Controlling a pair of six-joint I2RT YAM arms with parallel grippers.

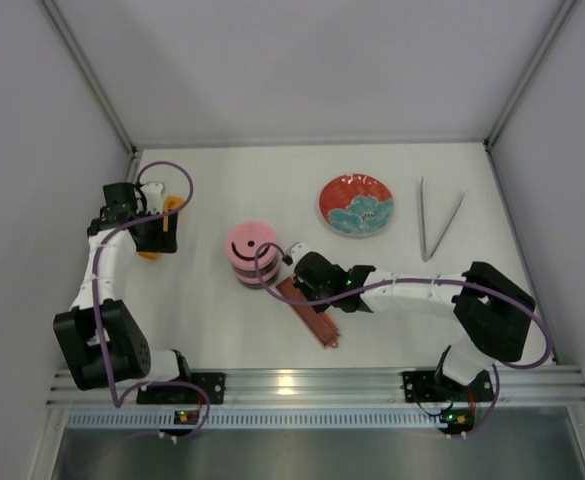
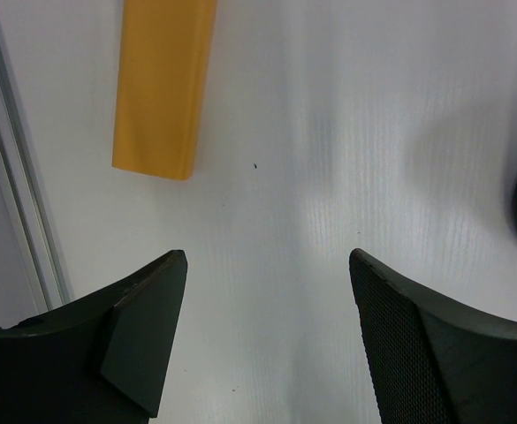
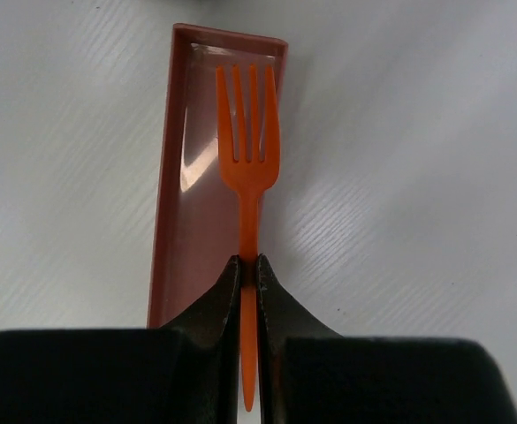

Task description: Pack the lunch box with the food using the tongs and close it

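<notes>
An orange fork (image 3: 249, 190) is pinched by its handle in my right gripper, tines pointing away from me. Beneath the fork in the right wrist view is a long reddish-brown open case (image 3: 207, 225); the fork appears raised over it, roughly along its length. In the top view that case (image 1: 309, 312) lies slanted in front of the round pink lunch box (image 1: 253, 250), which bears a smile. My left gripper is part open over bare table, nothing between its fingers. Ahead of it lies an orange-yellow block-like piece (image 2: 163, 88), partly out of frame.
A red plate with a teal pattern (image 1: 357, 205) sits at the back, right of centre. Metal tongs (image 1: 429, 235) lie spread at the right. The table is clear between the left arm and the lunch box.
</notes>
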